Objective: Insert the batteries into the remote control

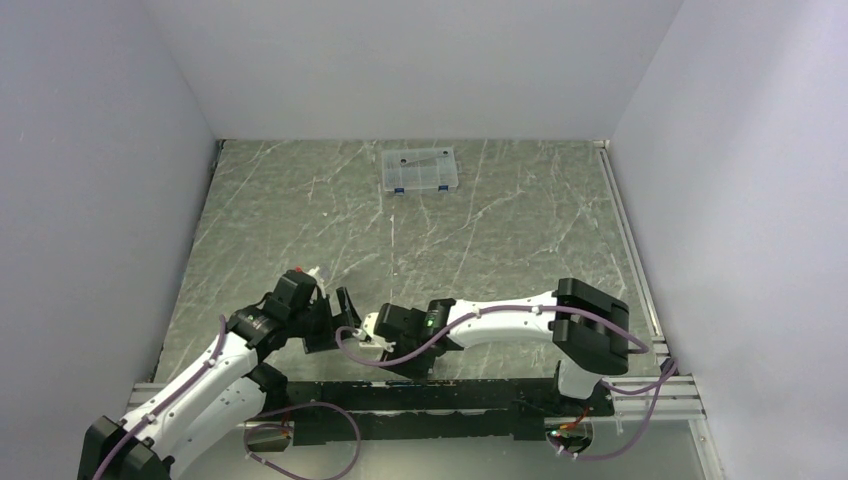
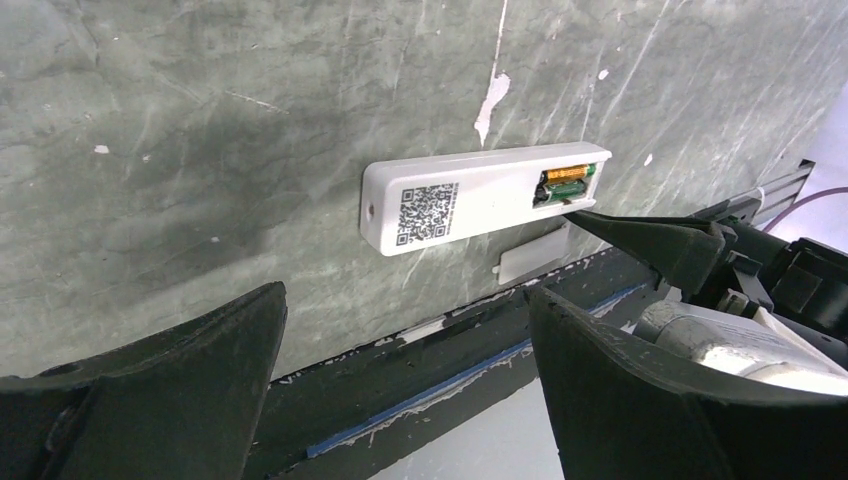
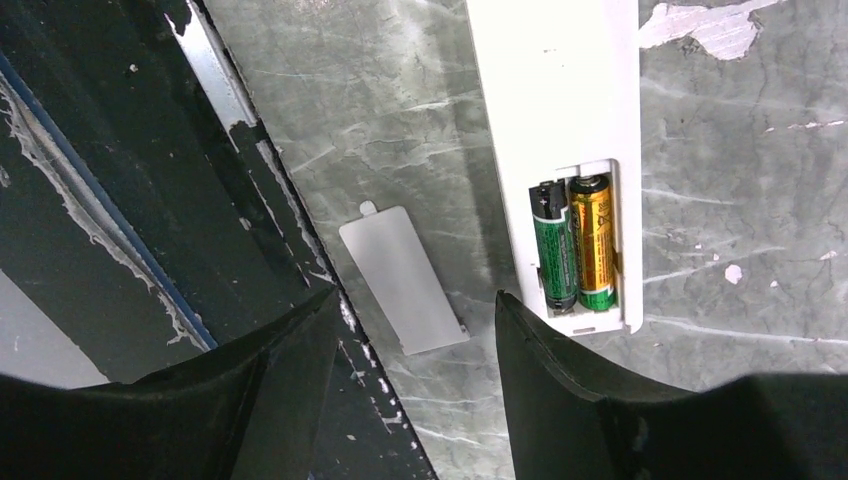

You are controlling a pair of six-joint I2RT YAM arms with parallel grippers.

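Note:
In the left wrist view a white remote control (image 2: 490, 195) lies on the table with its back up, a printed code at one end. Seen from the right wrist, its uncovered compartment holds a green-and-black battery (image 3: 554, 245) and an orange-and-green battery (image 3: 594, 240) side by side. The loose battery cover (image 3: 402, 278) rests flat beside the remote, near the table's front edge. My right gripper is open above the cover, its fingers to either side in view and nothing between them. Open and empty too, my left gripper hangs near the remote's other end.
A clear plastic case (image 1: 420, 170) stands at the back of the table. The dark front rail (image 1: 430, 396) runs close in front of the cover. Both arms are close together at the front; the table's middle and right are bare.

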